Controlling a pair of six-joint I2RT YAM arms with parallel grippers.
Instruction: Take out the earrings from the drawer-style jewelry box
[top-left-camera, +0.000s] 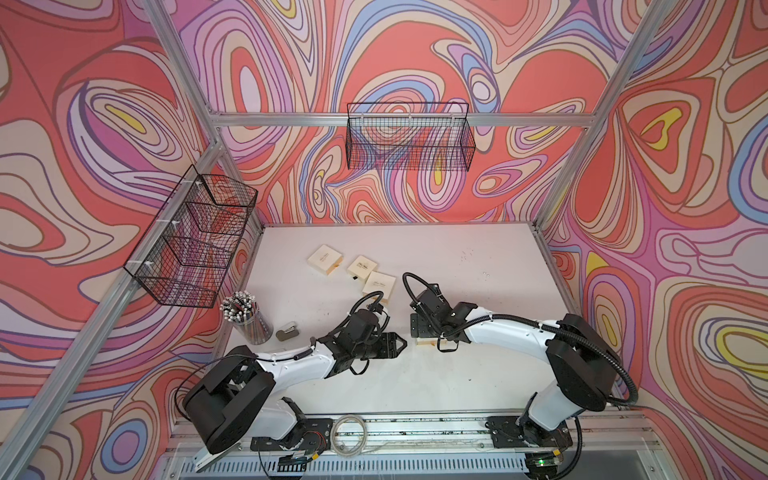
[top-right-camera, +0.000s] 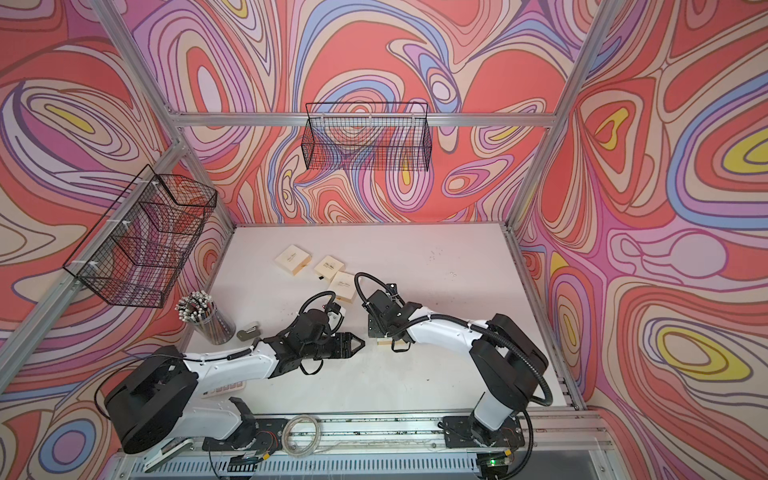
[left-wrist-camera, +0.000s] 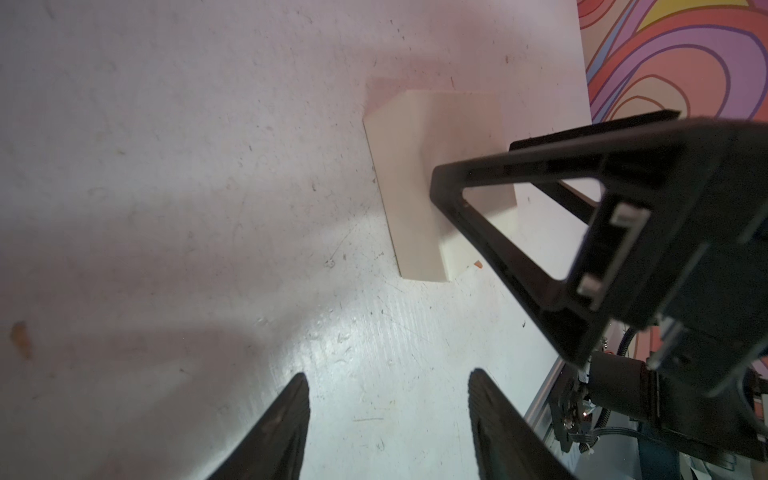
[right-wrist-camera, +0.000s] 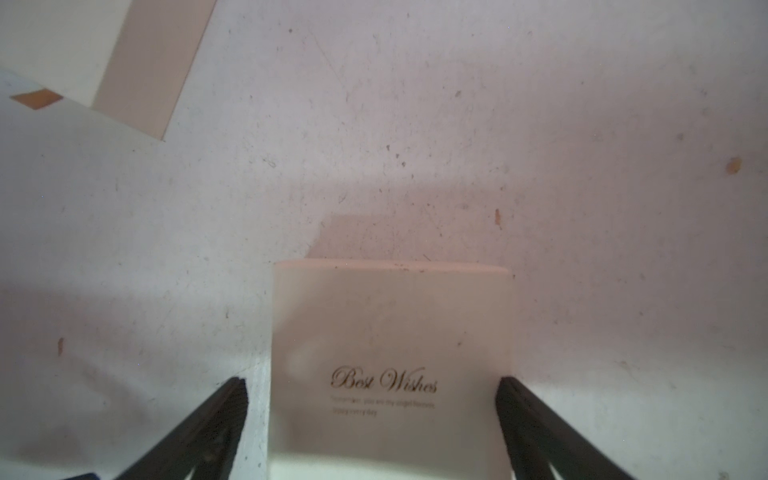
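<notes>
A cream, square jewelry box (right-wrist-camera: 392, 336) printed "Best Wishes" lies flat on the table in the right wrist view, with no drawer pulled out that I can see. My right gripper is open above it, one finger at each side, with its hold empty. In the top left view only a strip of the box (top-left-camera: 426, 343) shows under that gripper. From the left wrist view, the box's pale side (left-wrist-camera: 408, 192) is partly covered by the right gripper. My left gripper stands open over bare table, left of the box. No earrings are visible.
Three more cream boxes lie farther back: one (top-left-camera: 325, 259) at the left, a smaller one (top-left-camera: 361, 268), and another (top-left-camera: 379, 285) nearer the arms. A container of thin sticks (top-left-camera: 254, 326) and a small grey object (top-left-camera: 287, 331) stand left. The table's right rear is clear.
</notes>
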